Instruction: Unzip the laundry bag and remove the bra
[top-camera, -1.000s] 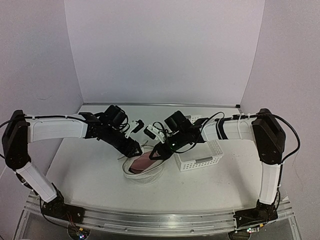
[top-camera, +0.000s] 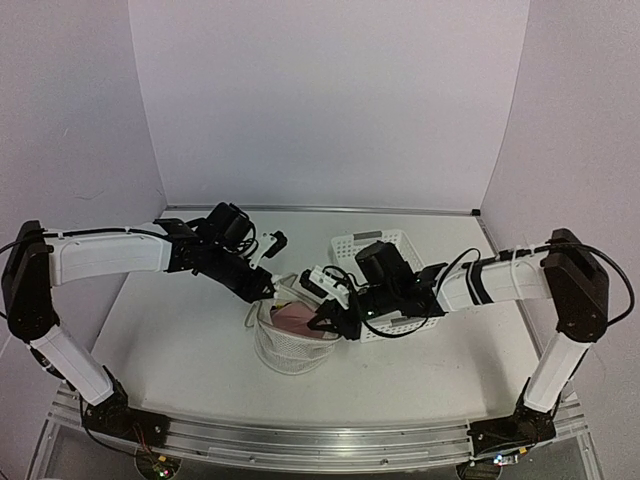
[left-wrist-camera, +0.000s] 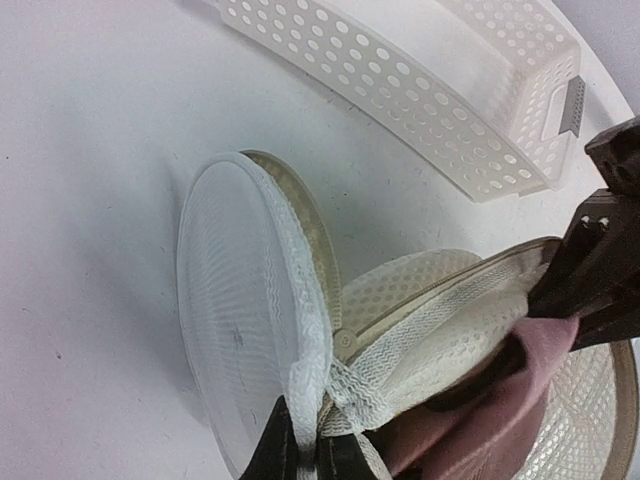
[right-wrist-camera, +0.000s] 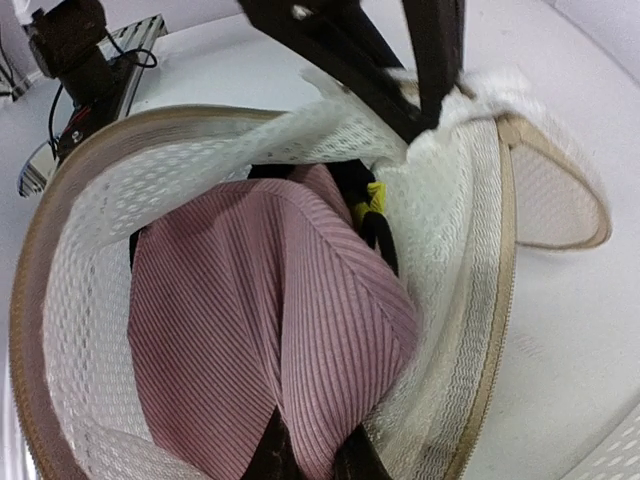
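The white mesh laundry bag (top-camera: 286, 356) lies on the table between my arms, its zipped edge spread wide. Inside it sits the pink ribbed bra (right-wrist-camera: 230, 290), with bits of black and yellow behind it. My left gripper is shut on the bag's white mesh at the rim, where the fabric bunches between its fingers. My right gripper is shut on a fold of the pink bra at the bag's mouth. In the left wrist view that pink cloth (left-wrist-camera: 500, 410) stretches up to the right fingers (left-wrist-camera: 590, 270). Most of the bra is still within the bag.
A white perforated basket (top-camera: 402, 240) stands right behind the bag, partly hidden by my right arm. Table space is clear at the left and at the front right (top-camera: 440, 380).
My right gripper has moved rightward and somewhat toward the front, drawing the pink cloth with it. The left gripper has shifted back and left, pulling the rim.
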